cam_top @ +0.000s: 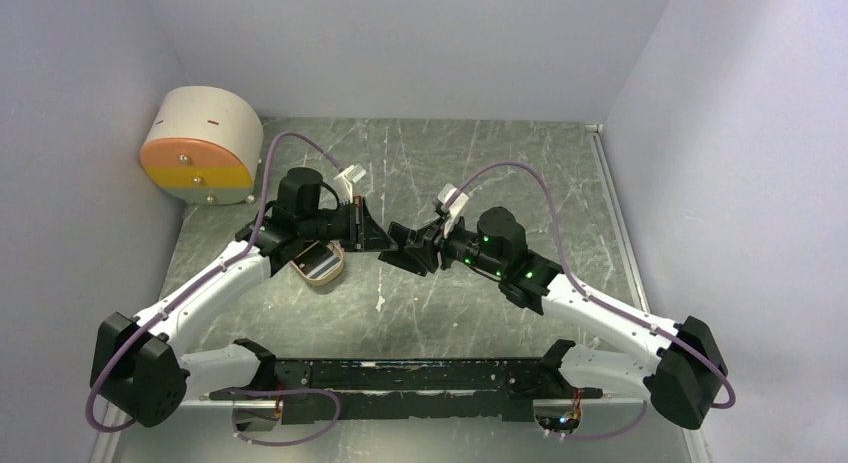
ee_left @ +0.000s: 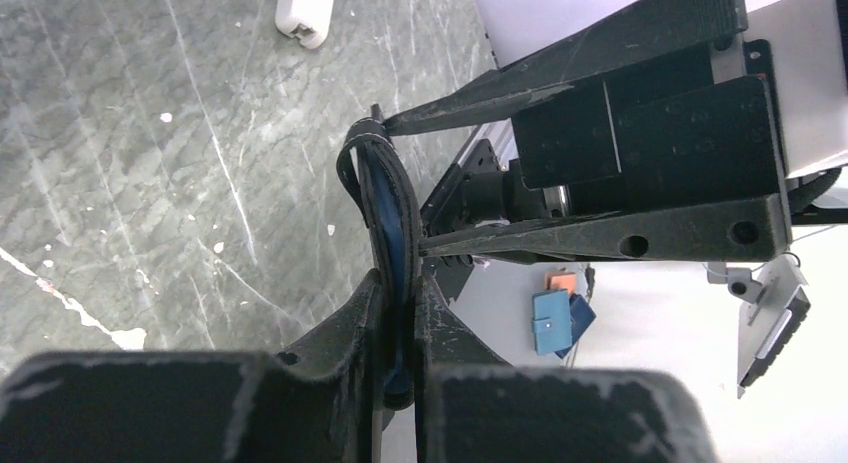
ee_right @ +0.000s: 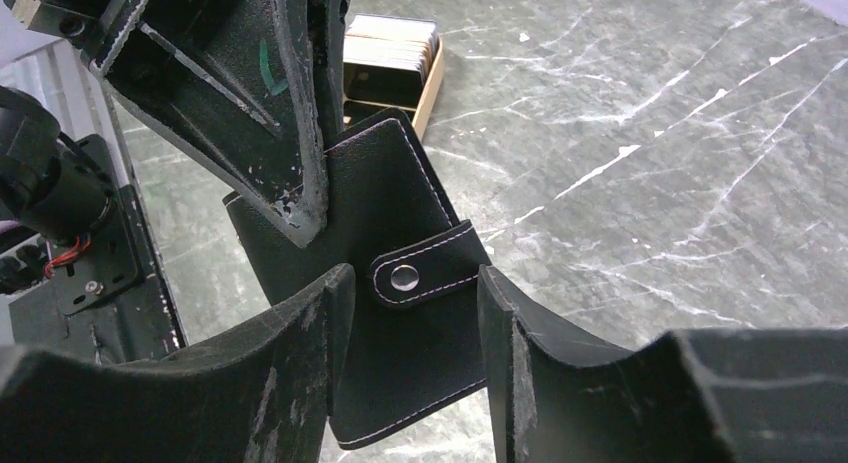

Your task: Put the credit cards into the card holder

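The black leather card holder (ee_right: 390, 353), with a snap strap, is held between the grippers above the table. My left gripper is shut on it, seen edge-on with a blue lining in the left wrist view. My right gripper is open around the snap strap (ee_right: 440, 251), its fingers on either side of the snap; whether they touch it is unclear. In the right wrist view, a stack of pale cards (ee_right: 390, 38) stands in a small tan box (ee_right: 432, 83), which the left arm partly covers in the top view.
A white rounded cabinet (cam_top: 200, 133) with orange and yellow drawers stands at the back left. The marble table (cam_top: 530, 173) is clear at the back right and in front. Walls border it at the sides and back.
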